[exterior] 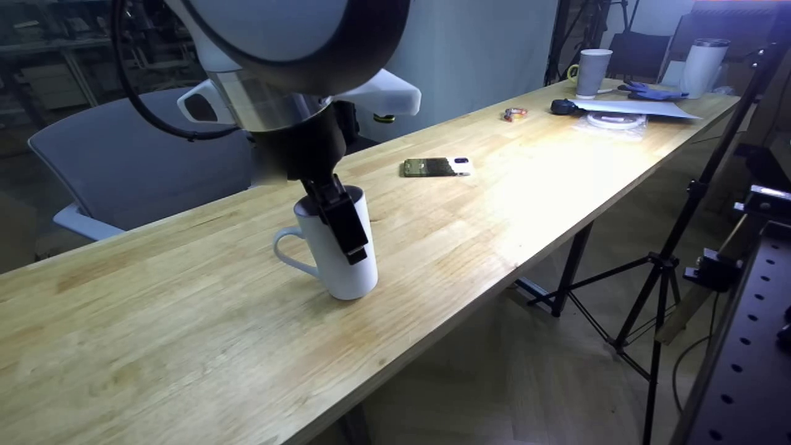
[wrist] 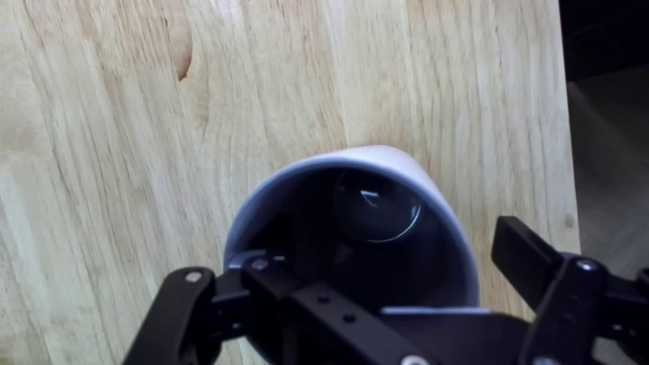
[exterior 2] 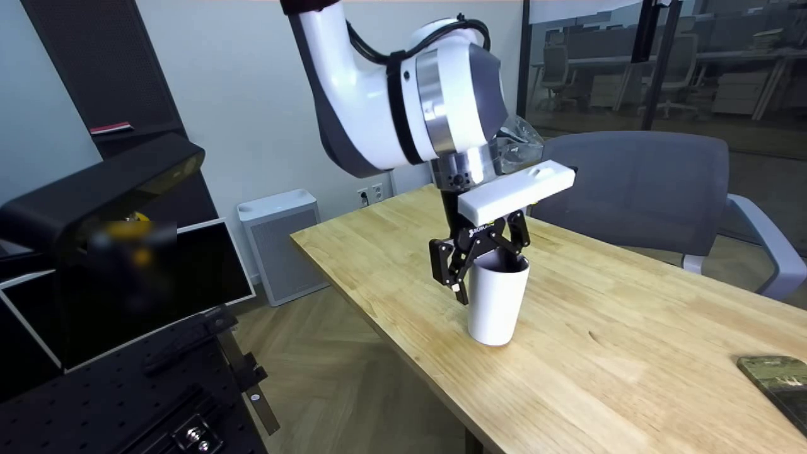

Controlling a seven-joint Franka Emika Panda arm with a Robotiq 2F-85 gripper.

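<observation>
A tall white mug [exterior: 331, 256] stands on the wooden table, leaning slightly in the exterior views; I cannot tell whether it is truly tilted. Its handle [exterior: 290, 256] points left in exterior view 1. Over the rim, my gripper is open and straddles the mug's wall. One of its fingers [wrist: 261, 274] reaches into the dark mouth, its tip hard to make out. The other finger [exterior 2: 442, 265] is outside, and in the wrist view a strip of table shows between it and the mug [wrist: 389, 159].
A phone [exterior: 437, 167] lies on the table beyond the mug. At the far end are a grey cup [exterior: 593, 74], a white tumbler [exterior: 702, 70] and a blue glove [exterior: 652, 92]. Bare tabletop [exterior: 170, 319] surrounds the mug; the table's edge is close on the outer finger's side.
</observation>
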